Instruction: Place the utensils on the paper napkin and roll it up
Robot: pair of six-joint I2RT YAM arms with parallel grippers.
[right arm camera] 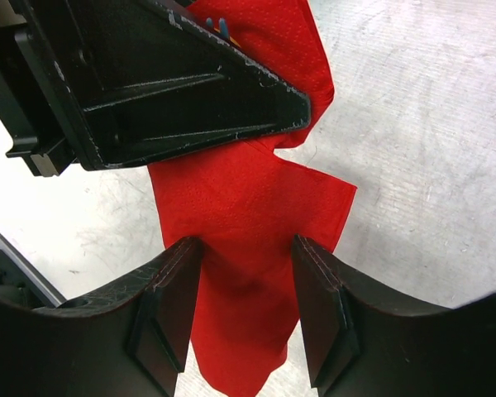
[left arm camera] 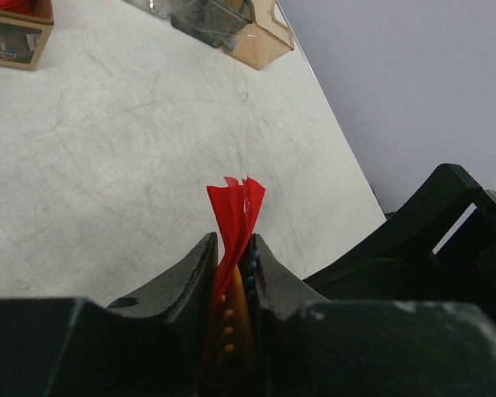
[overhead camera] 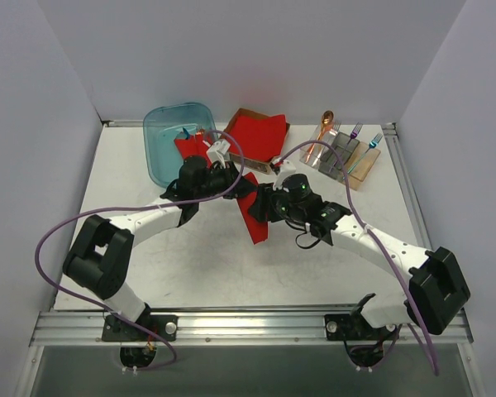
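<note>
The red napkin (overhead camera: 257, 225) hangs between my two grippers over the middle of the table, narrow and folded. My left gripper (overhead camera: 246, 187) is shut on its upper part; in the left wrist view a pinched red end (left arm camera: 234, 207) pokes out past the fingertips. Blue utensil tips (right arm camera: 223, 27) show at the fold in the right wrist view, with most of the utensils hidden. My right gripper is open, one finger on either side of the napkin's lower part (right arm camera: 248, 207), just beside the left gripper's black finger (right arm camera: 190, 103).
At the back left, a teal basket (overhead camera: 153, 136) holds red napkin bundles with utensils. Behind the grippers stands a brown box (overhead camera: 253, 164) of red napkins. Caddies (overhead camera: 360, 169) with several forks and spoons stand back right. The table's front is clear.
</note>
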